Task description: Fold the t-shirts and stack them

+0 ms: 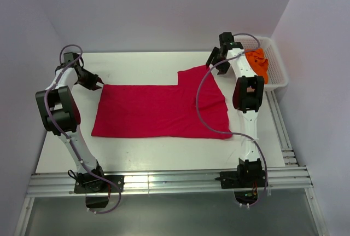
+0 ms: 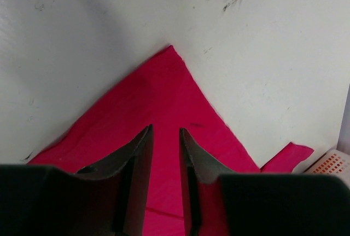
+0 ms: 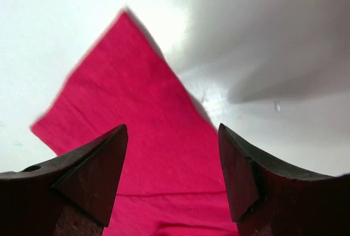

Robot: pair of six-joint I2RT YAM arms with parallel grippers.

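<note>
A red T-shirt lies spread on the white table, its raised sleeve at the back right. My left gripper is just off its back-left corner, fingers apart with nothing held. In the left wrist view that corner lies ahead of the fingertips. My right gripper is over the sleeve's back-right corner. In the right wrist view the sleeve shows below and between the open fingertips, with nothing held.
A white basket with orange cloth stands at the back right, partly behind the right arm. Bare table runs along the back and front of the shirt.
</note>
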